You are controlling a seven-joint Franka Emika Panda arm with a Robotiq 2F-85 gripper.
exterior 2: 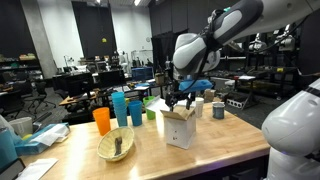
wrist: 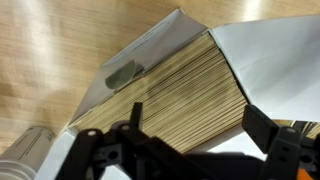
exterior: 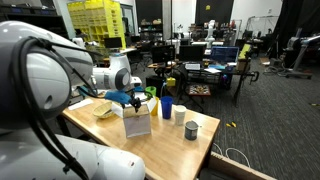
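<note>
A white box (exterior 2: 180,133) with brown cardboard at its top stands on the wooden table, close below my gripper (exterior 2: 180,104). In the wrist view, the ribbed brown cardboard (wrist: 190,95) spans the space beneath the fingers, with white flaps (wrist: 270,60) spread on either side. My gripper is open, its dark fingertips (wrist: 258,122) well apart; nothing is seen held. From the first exterior view, the gripper (exterior: 135,104) is at the top of the box (exterior: 137,124). Whether the fingers touch the cardboard cannot be told.
A wicker basket (exterior 2: 112,148) holds a dark item to one side of the box. Blue cups (exterior 2: 120,104) and an orange cup (exterior 2: 102,120) stand near it. Across the box are a white cup (exterior: 179,117) and a grey metal can (exterior: 191,130). The table's front stretch is bare.
</note>
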